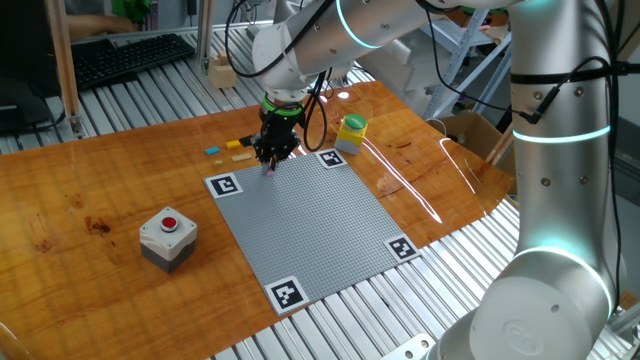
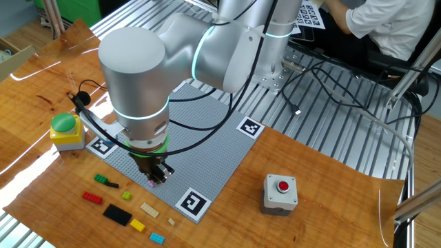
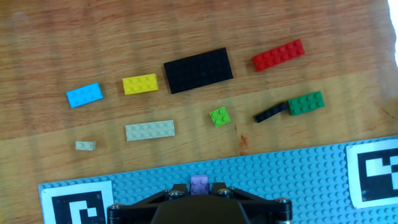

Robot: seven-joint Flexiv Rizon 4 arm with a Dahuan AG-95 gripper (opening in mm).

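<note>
A small purple brick shows at the bottom middle of the wrist view. My gripper has a dark finger close on each side of it and appears shut on the brick. In exterior view 2 the gripper points down at the near edge of the grey studded baseplate, the brick a pink spot below the fingers. Exterior view 1 has the same baseplate with a marker at each corner. Whether the brick touches the studs cannot be told.
Beyond the plate lie loose bricks: blue, yellow, large black, red, dark green, lime, beige and smaller ones. A red-button box and a green-button box flank the plate, whose middle is bare.
</note>
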